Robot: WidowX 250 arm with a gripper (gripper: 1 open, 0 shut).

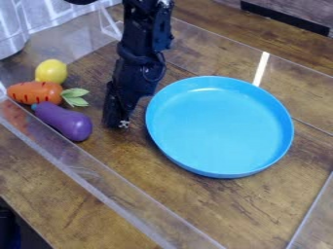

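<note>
My black gripper (123, 109) points down at the wooden board between the vegetables and the blue plate (221, 107), close to the plate's left side; it looks shut, with nothing visible in it. Left of it lie a purple eggplant (65, 121), an orange carrot (34, 92) with green leaves, and a yellow lemon (51, 71).
The wooden surface (182, 209) is bare in the foreground and at the back right. Clear plastic edges border it at left and right. A white object (14, 24) stands at the upper left.
</note>
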